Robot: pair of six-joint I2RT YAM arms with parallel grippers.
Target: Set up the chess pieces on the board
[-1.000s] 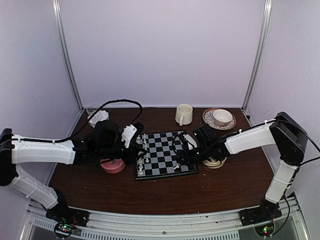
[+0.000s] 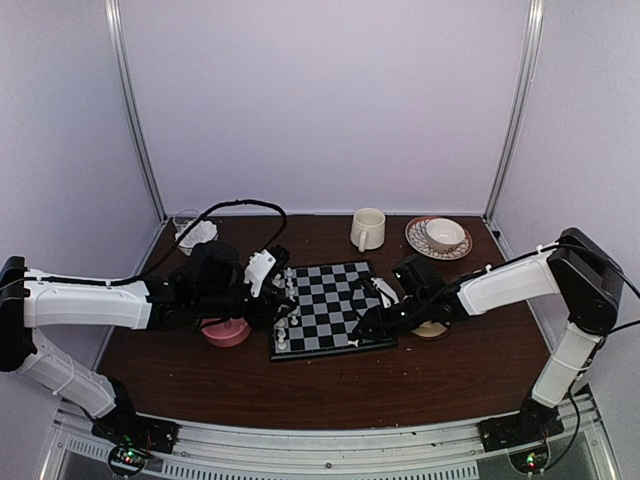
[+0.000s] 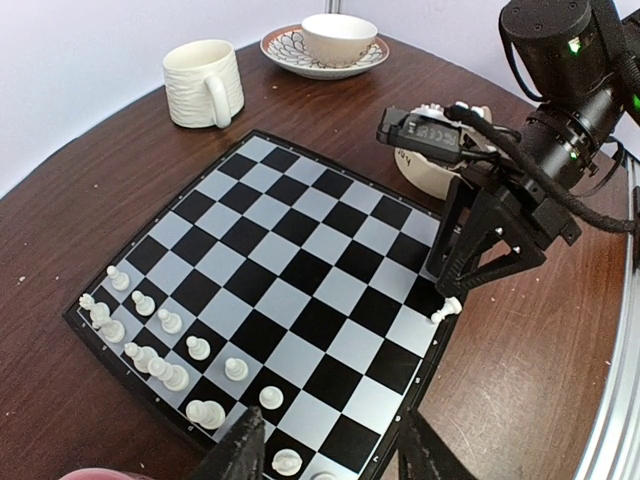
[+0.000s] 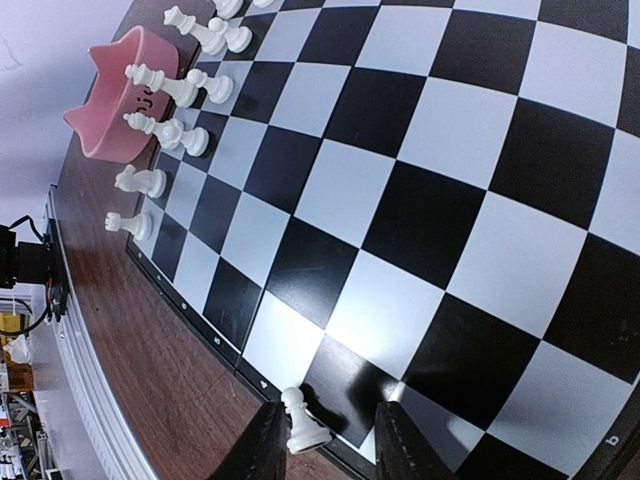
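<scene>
The checkered board (image 3: pixel 300 270) holds several white pieces along its left side. A white pawn (image 4: pixel 305 425) lies tipped on the board's near right edge, just beside the fingertips of my right gripper, which is part open above that corner with nothing clearly held. My left gripper hangs over the board's left side, part open, with nothing seen between its fingers; white pieces (image 3: pixel 207 414) stand below and beyond it.
A pink container (image 2: pixel 227 335) sits left of the board. A mug (image 2: pixel 368 228), a plate with a bowl (image 2: pixel 445 234) stand at the back. A pale round container (image 3: pixel 420 172) is right of the board, partly behind the right arm. The front table is clear.
My right gripper has moved slightly toward the front of the board, by the tipped pawn. The left arm has hardly moved.
</scene>
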